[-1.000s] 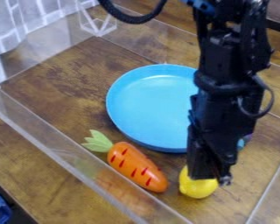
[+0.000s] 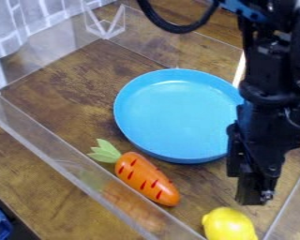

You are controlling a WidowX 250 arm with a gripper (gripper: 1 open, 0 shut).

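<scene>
My black gripper (image 2: 251, 174) hangs on the right over the wooden floor of the clear-walled tray, beside the blue plate (image 2: 171, 111); whether its fingers are open or shut is hard to tell. A yellow lemon-like toy (image 2: 228, 225) lies below it at the bottom edge, apart from it. An orange toy carrot (image 2: 146, 179) with pale green leaves lies left of the gripper, below the plate.
Clear plastic walls (image 2: 86, 184) border the space on the left and front. The wooden floor (image 2: 59, 103) left of the plate is bare.
My gripper has moved to the right and slightly down, away from the yellow toy, which now lies lower in the view. The carrot and plate are unchanged.
</scene>
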